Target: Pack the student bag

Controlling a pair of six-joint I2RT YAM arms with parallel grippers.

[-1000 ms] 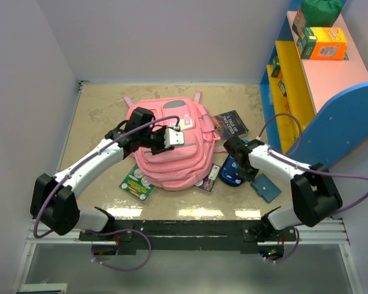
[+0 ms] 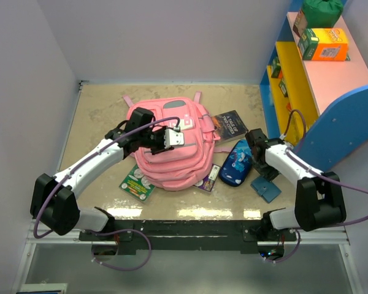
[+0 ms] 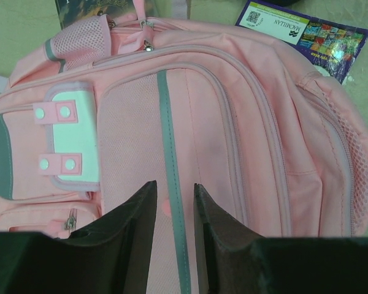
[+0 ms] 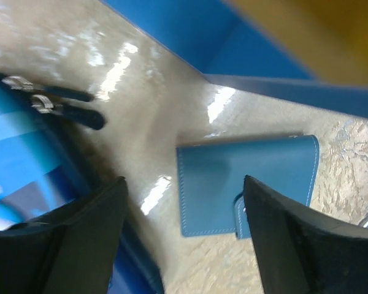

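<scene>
The pink backpack (image 2: pixel 178 159) lies flat in the middle of the table, its front pockets facing up. My left gripper hangs over it, part open, with only backpack fabric showing beyond its fingers. At the right, a dark teal wallet-like case (image 4: pixel 242 184) with a flap lies on the table. Above that case my right gripper is part open and empty. Immediately left of it is a blue pencil case (image 2: pixel 235 163) with dark zipper pulls (image 4: pixel 67 107). A black book (image 2: pixel 230 125) sits behind the pencil case.
A green booklet (image 2: pixel 137 183) and a purple card pack (image 2: pixel 208 178) lie by the backpack's lower edge. The blue and yellow shelf (image 2: pixel 349 116) rises close to the right arm, boxes on it. Bare table (image 2: pixel 101 122) shows at left.
My right arm has swung rightward from over the pencil case to the teal case, uncovering more of the pencil case. The left arm and the backpack look unchanged.
</scene>
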